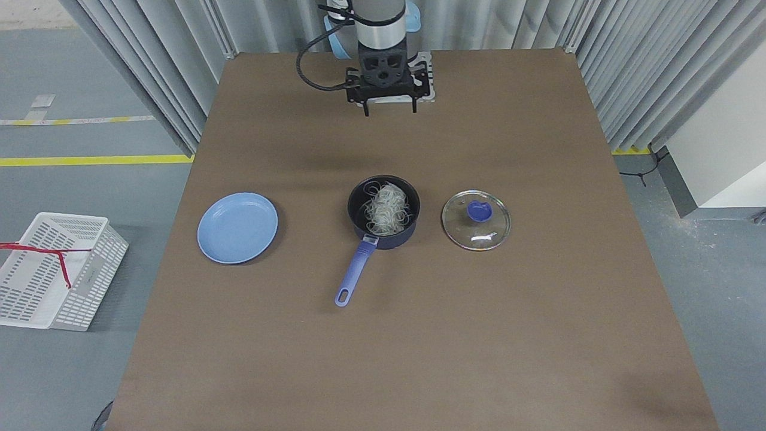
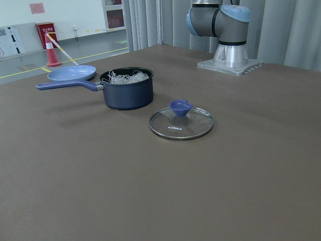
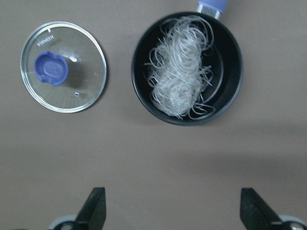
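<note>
A dark saucepan (image 1: 402, 230) with a purple handle (image 1: 355, 275) holds white noodles (image 1: 388, 209) at mid-table. To its right in the front view lies a glass lid (image 1: 475, 226) with a blue knob (image 3: 51, 67). A light blue plate (image 1: 237, 227) lies on the left. My gripper (image 1: 389, 110) hangs beyond the pan at the table's far side. In the wrist view its two fingers stand wide apart, open, with only bare table between them.
The brown table (image 1: 409, 352) is clear in its near half and along its right side. A white basket (image 1: 93, 287) is on the floor at left. Curtains and the arm's base are at the back.
</note>
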